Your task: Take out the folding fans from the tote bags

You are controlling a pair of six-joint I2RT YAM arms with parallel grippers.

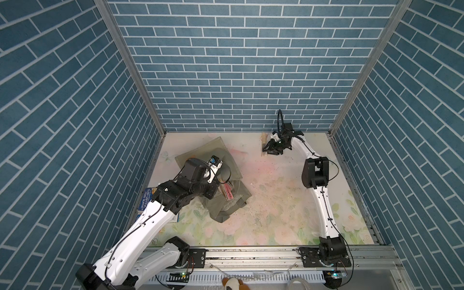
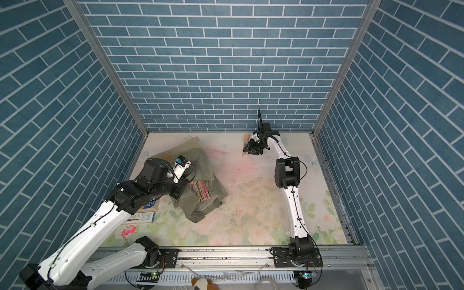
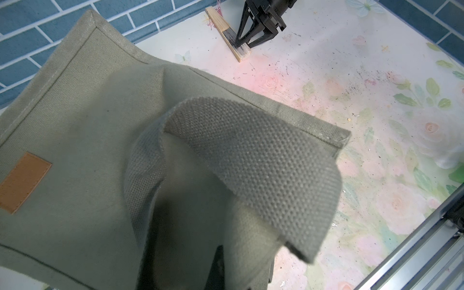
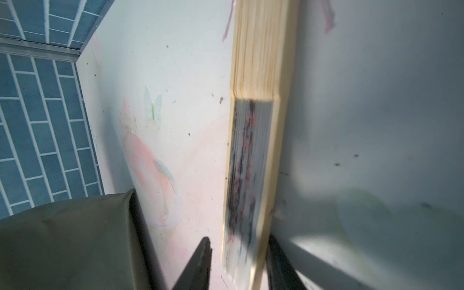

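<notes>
An olive tote bag lies open on the left of the table, with bundled fans visible inside. My left gripper is down in the bag under the grey strap, mostly hidden in its wrist view; whether it is shut does not show clearly. At the back, a folded wooden fan lies flat on the table. My right gripper is part open at the fan's printed end, a fingertip either side of it in the right wrist view.
Books and a small pink item lie at the left edge beside the left arm. The middle and front right of the table are clear. Brick-patterned walls close the back and sides.
</notes>
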